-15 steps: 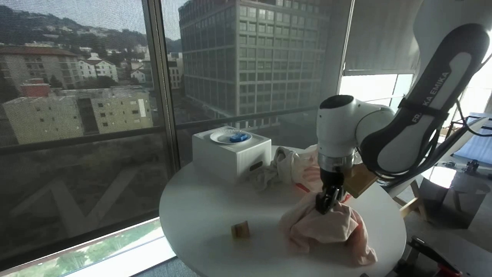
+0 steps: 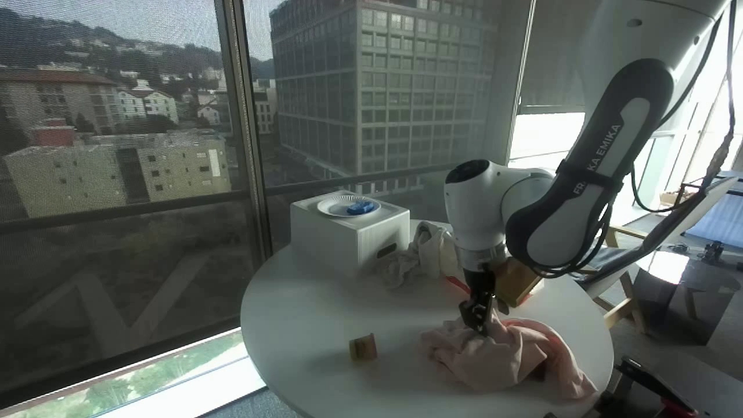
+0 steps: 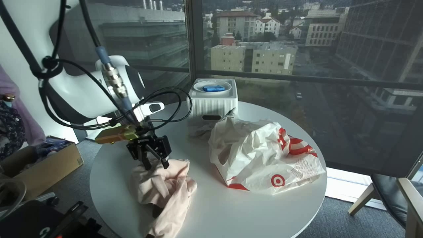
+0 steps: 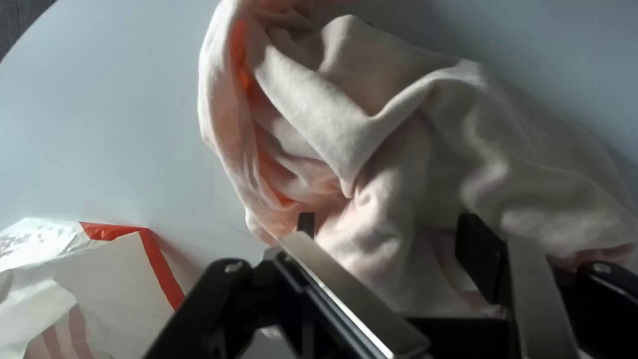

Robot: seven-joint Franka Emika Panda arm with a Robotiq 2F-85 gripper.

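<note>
A pale pink cloth (image 2: 512, 352) lies crumpled on the round white table, near its edge. Just over the cloth, my gripper (image 2: 479, 326) points downward. In the wrist view a wide gap parts the two fingers of the gripper, and the cloth (image 4: 389, 161) spreads beneath and between them without being pinched. Exterior view 2 shows the fingertips of the gripper (image 3: 157, 166) low at the cloth's (image 3: 168, 186) far end; whether they touch it is hard to tell. A dark item peeks out from under the cloth there, mostly hidden.
A white plastic bag with red marks (image 3: 261, 154) lies beside the cloth. A white box (image 3: 212, 105) carries a plate with a blue item (image 3: 214, 88). A small brown block (image 2: 363, 347) sits alone on the table (image 2: 299, 327), with clear surface around it.
My arm has shifted left and slightly lower in exterior view 1. The cloth, earlier gathered up at the gripper, now lies flatter and wider, its right end reaching farther toward the table edge.
</note>
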